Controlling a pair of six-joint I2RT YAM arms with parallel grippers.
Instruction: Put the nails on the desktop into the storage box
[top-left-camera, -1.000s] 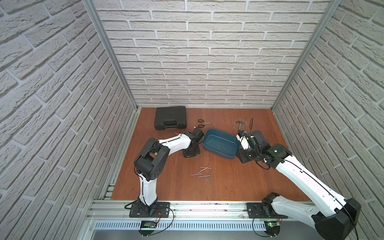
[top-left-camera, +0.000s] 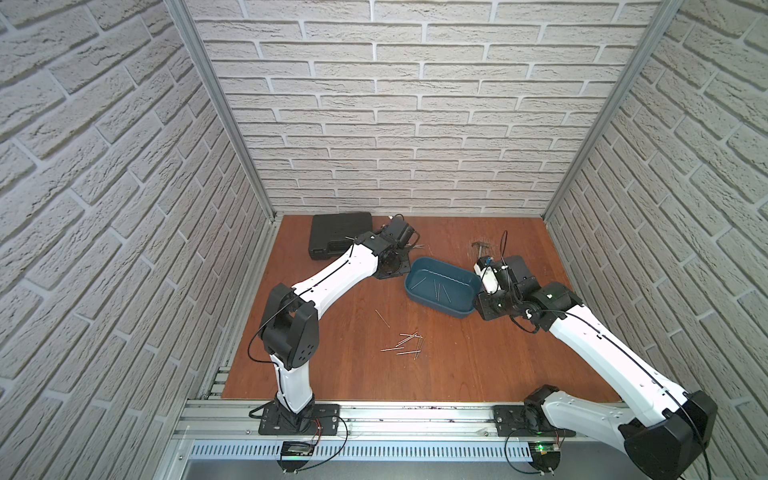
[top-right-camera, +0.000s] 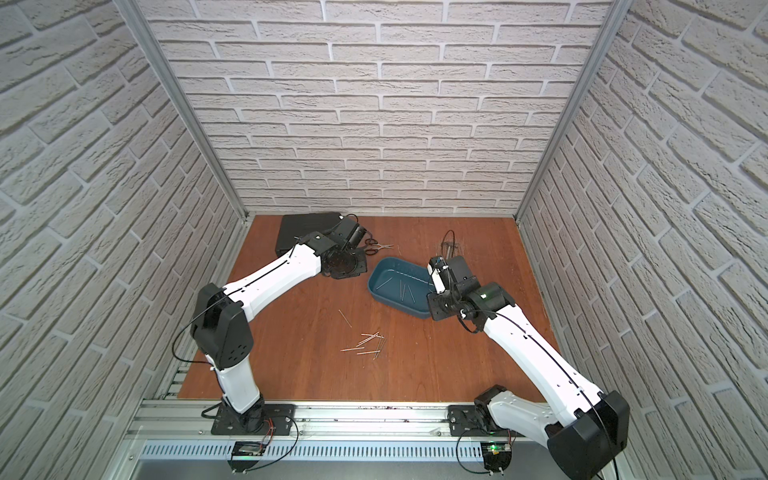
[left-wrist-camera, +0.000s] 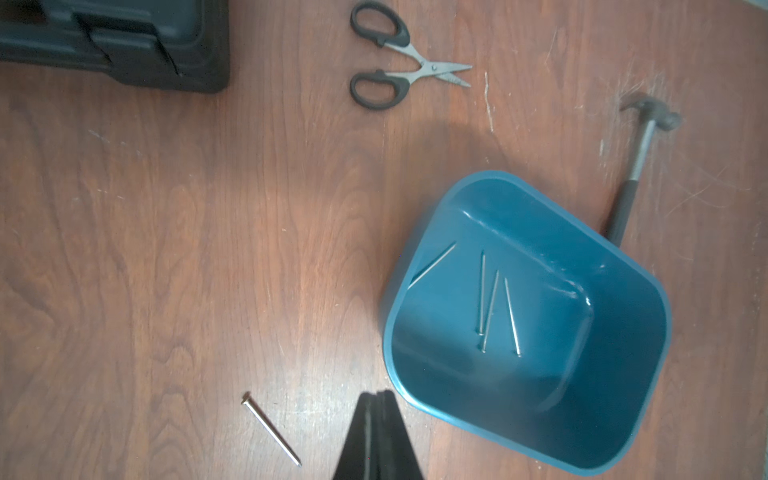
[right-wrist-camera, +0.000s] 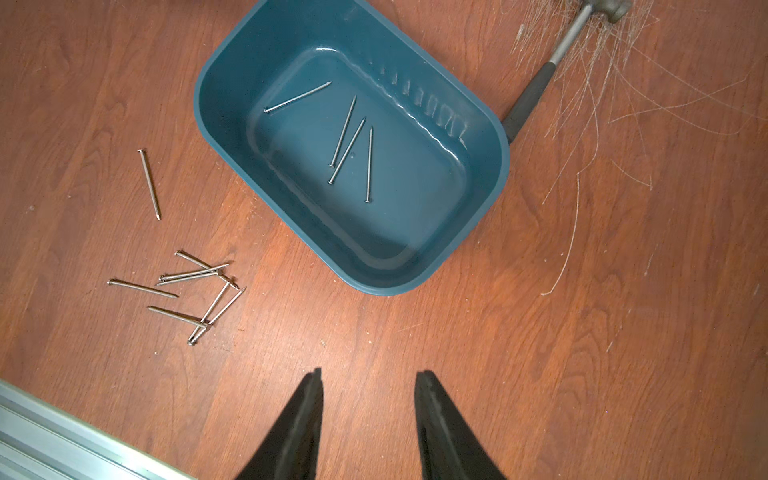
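The blue storage box (right-wrist-camera: 368, 281) holds several nails (right-wrist-camera: 369, 164) lying on its floor. On the desktop to its left in the right wrist view, a single nail (right-wrist-camera: 149, 184) lies apart from a loose cluster of nails (right-wrist-camera: 192, 276). That same single nail (left-wrist-camera: 272, 429) shows in the left wrist view, left of my left gripper. The left gripper is shut with its fingertips together, nothing seen between them, above the desk beside the box's near left corner. My right gripper stands open and empty over bare desk near the box's right end.
A black case (left-wrist-camera: 172, 44) sits at the back left, with scissors (left-wrist-camera: 400, 68) to its right. A hammer (left-wrist-camera: 636, 164) lies behind the box, against or close to its rim. Bare wood lies at the front right.
The fingers of my left gripper closed without catching the single nail, and it stayed on the desktop. My left arm has risen and moved toward the back, uncovering the single nail and now hiding part of the case and scissors. The right arm has barely moved.
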